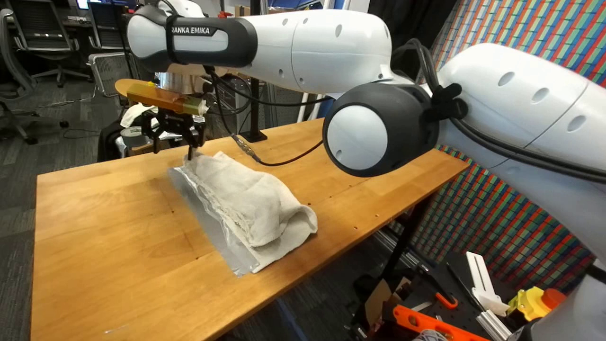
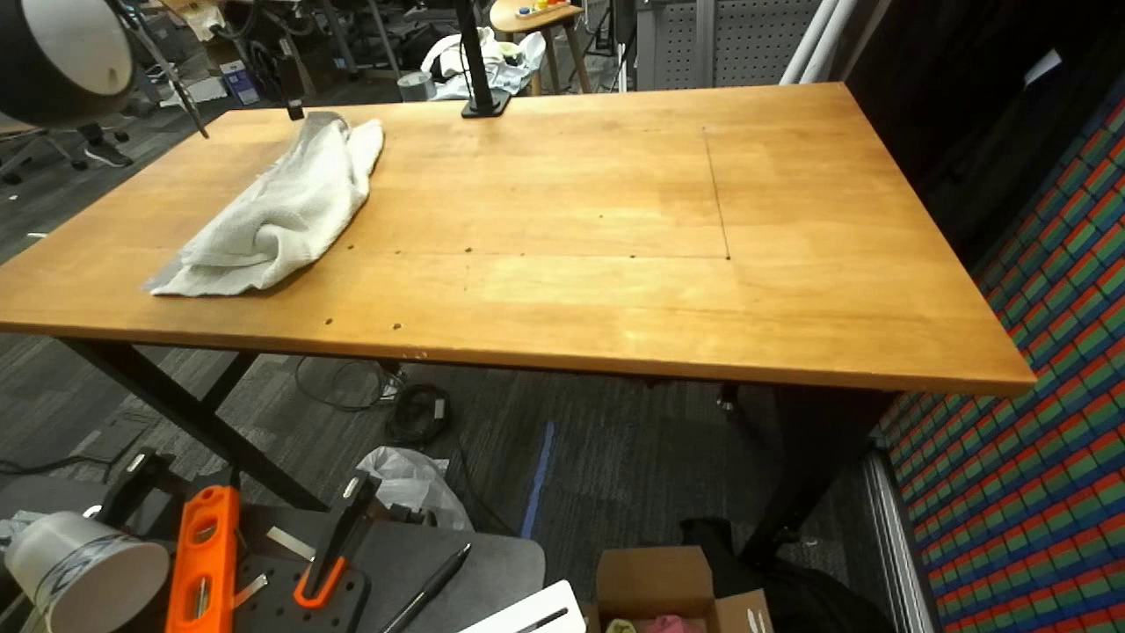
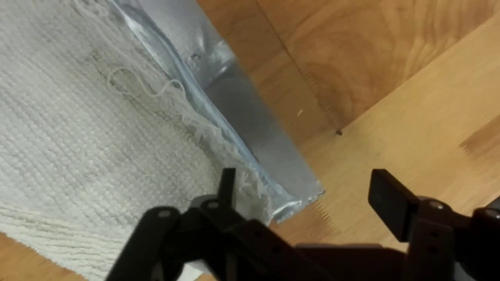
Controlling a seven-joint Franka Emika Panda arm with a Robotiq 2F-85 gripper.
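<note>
A cream towel (image 1: 250,193) lies folded on the table, with a silver tape-like strip (image 1: 213,227) along its left edge. In the wrist view, the towel (image 3: 93,136) fills the left side, with a frayed edge beside the shiny strip (image 3: 262,126). My gripper (image 1: 173,150) is over the towel's far corner with its fingers spread apart. One finger (image 3: 228,185) stands over the towel's corner; the other is over bare wood beyond the strip's end. Nothing is held between them. Whether the near finger touches the cloth, I cannot tell.
The wooden table (image 2: 559,211) is bare apart from the towel, the silver strip and a black post. A black post (image 2: 480,63) rises from its back edge. My gripper is close to the far table edge, and a cable (image 1: 295,156) hangs from the arm.
</note>
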